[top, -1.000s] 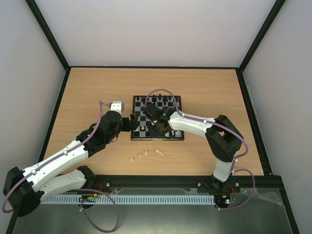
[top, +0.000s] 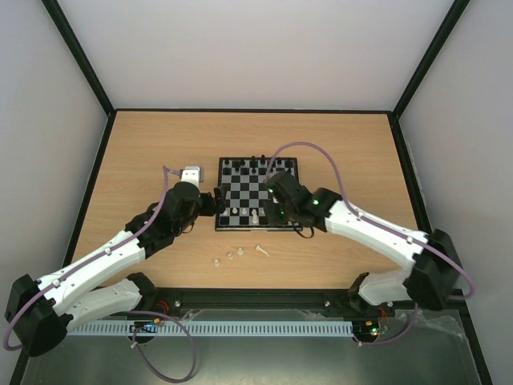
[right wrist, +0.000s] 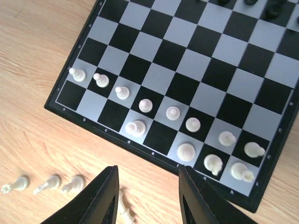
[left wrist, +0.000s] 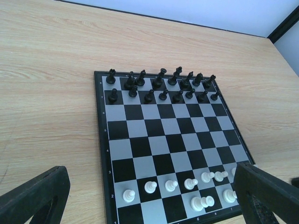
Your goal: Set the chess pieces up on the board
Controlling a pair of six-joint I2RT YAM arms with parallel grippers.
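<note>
The chessboard [top: 240, 184] holds black pieces [left wrist: 163, 96] in two rows at the far side, and white pieces [right wrist: 173, 113] along the near side, several squares of the back row empty. Several loose white pieces [right wrist: 74, 184] rest on the wood in front of the board, one lying flat [right wrist: 124, 209]. My left gripper hangs open at the board's left, with nothing between its fingers. My right gripper is over the board's front edge and the wood, its fingers apart with nothing held between them.
The wooden table [top: 152, 136] is clear behind and to both sides of the board. Dark rails and white walls bound it.
My right arm has risen and shifted to the right from over the middle of the board, uncovering more of it. The left arm has not moved.
</note>
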